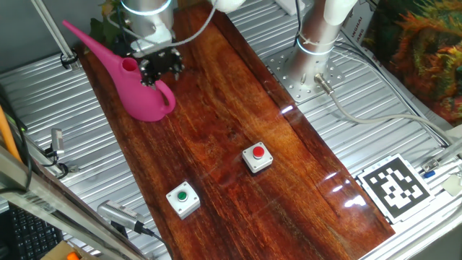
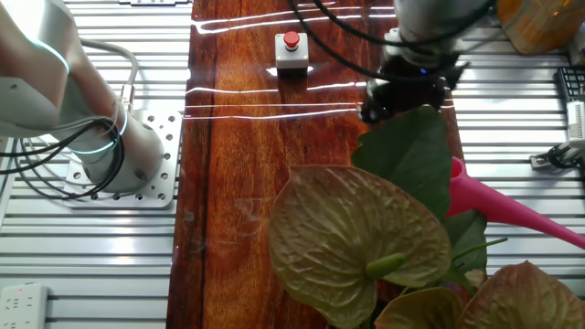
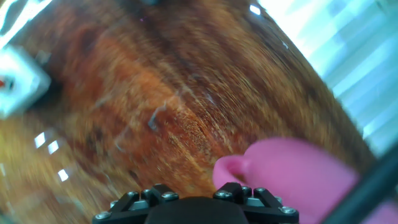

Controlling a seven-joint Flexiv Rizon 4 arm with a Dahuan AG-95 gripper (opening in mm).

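A pink watering can stands at the table's far left in exterior view 1, its spout pointing to the upper left. My gripper hangs over the can's handle side, fingers apart and nothing visible between them. Seen from the wrist, the blurred can body and handle lie beyond the right finger of the gripper. Whether the fingers touch the can cannot be told. In exterior view 2 leaves hide most of the can, leaving its pink spout in sight.
A white box with a red button and another with a green button sit on the wooden table. A leafy plant blocks part of exterior view 2. Bare wood lies between the can and the boxes.
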